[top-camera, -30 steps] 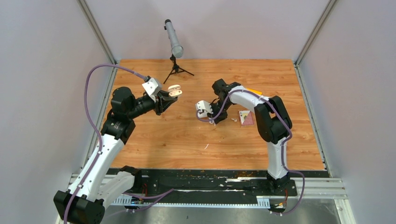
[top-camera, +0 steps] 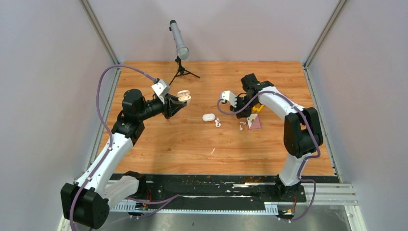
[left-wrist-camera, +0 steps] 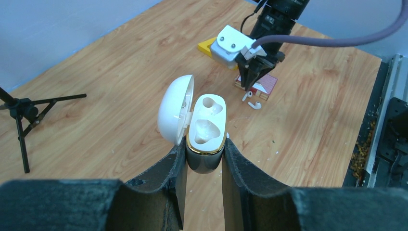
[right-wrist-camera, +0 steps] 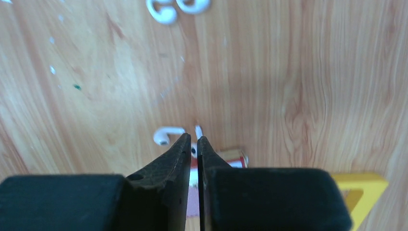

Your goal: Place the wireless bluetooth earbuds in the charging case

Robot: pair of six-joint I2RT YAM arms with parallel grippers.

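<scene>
My left gripper is shut on the open white charging case (left-wrist-camera: 208, 120), lid raised, both earbud wells empty, held up over the left-middle table. My right gripper hangs over the right-middle table, its fingertips close together; whether anything is between them cannot be seen. Below it lie white earbuds (right-wrist-camera: 162, 135), one partly hidden by the fingertips, beside a pink card-like object (top-camera: 254, 122). Another pair of white pieces (right-wrist-camera: 164, 14) lies further toward the middle, next to a closed white oval case (top-camera: 209, 117).
A yellow object (right-wrist-camera: 368, 197) lies behind the right gripper. A black tripod (top-camera: 182, 70) with a grey tube stands at the back middle. The front of the table (top-camera: 197, 159) is mostly clear, with a small white strip on it.
My right arm has moved right and up from the middle pieces to over the pink object and nearby earbuds. My left gripper has shifted slightly right with the case.
</scene>
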